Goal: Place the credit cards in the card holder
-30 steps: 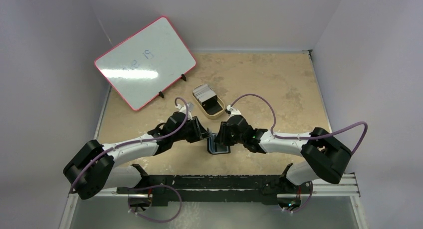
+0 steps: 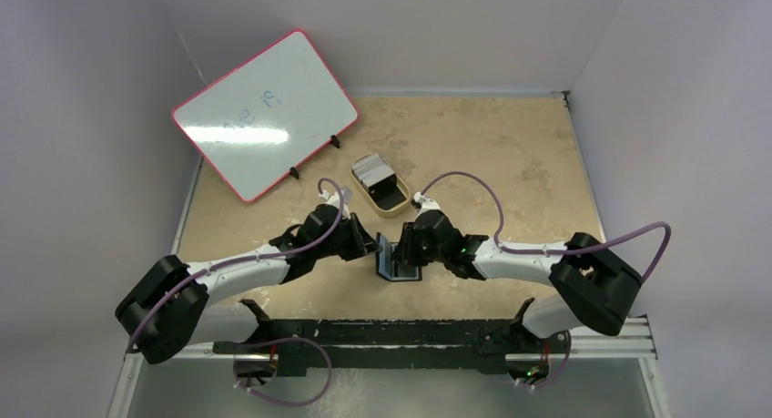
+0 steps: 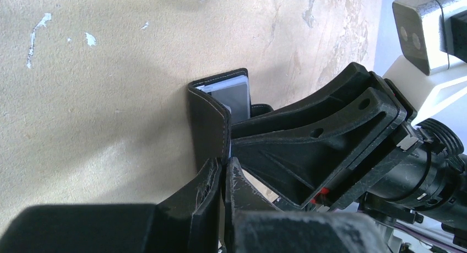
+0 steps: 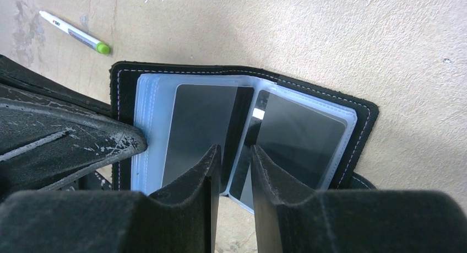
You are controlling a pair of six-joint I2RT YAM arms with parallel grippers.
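An open black card holder (image 2: 399, 263) with clear blue sleeves (image 4: 155, 126) and dark cards (image 4: 289, 143) lies between both grippers. My left gripper is shut at the holder's upright edge (image 3: 206, 120); whether anything thin is between its tips is hidden. My right gripper is over the holder, fingers a little apart above the middle of the sleeves, nothing visible between them. A box (image 2: 357, 190) behind the grippers holds a stack of silver cards (image 2: 371, 169).
A whiteboard (image 2: 264, 113) stands at the back left. A marker pen (image 4: 74, 31) lies beyond the holder. The back right of the table is clear, bounded by walls.
The holder's left part shows slightly differently beside my left gripper, whose fingertips have shifted a little. Both arms are otherwise nearly still.
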